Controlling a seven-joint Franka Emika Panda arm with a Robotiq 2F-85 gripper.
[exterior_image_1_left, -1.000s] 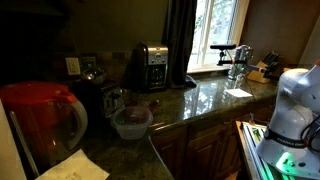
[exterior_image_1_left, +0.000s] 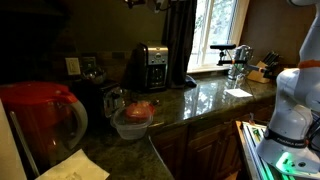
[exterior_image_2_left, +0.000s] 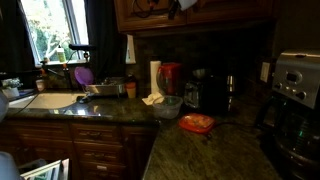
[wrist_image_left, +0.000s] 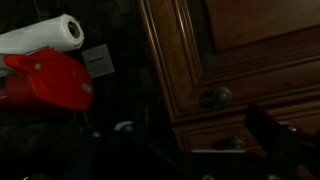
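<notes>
A red plate-like item (exterior_image_2_left: 197, 123) lies on the dark counter (exterior_image_2_left: 190, 155) in exterior view 2, just right of a clear bowl (exterior_image_2_left: 168, 106). From exterior view 1 the red item (exterior_image_1_left: 141, 109) shows behind and partly through the bowl (exterior_image_1_left: 131, 122). High above the counter, my gripper (exterior_image_1_left: 149, 5) is at the top edge of exterior view 1. In exterior view 2 the gripper (exterior_image_2_left: 172, 10) hangs before the upper cabinets. The wrist view shows dark fingers spread apart at the bottom, so the gripper is open, nothing visible between them.
Wooden cabinet doors (wrist_image_left: 240, 55) with knobs fill the wrist view's right side, close to the gripper. A red pitcher (wrist_image_left: 48, 80) and paper towel roll (wrist_image_left: 42, 36) stand at its left. A coffee maker (exterior_image_2_left: 298, 110) stands on the counter, whose front is clear.
The red item by the bowl has appeared within the last second. My gripper has come into view at the top edge of exterior view 1. The bowl stays put.
</notes>
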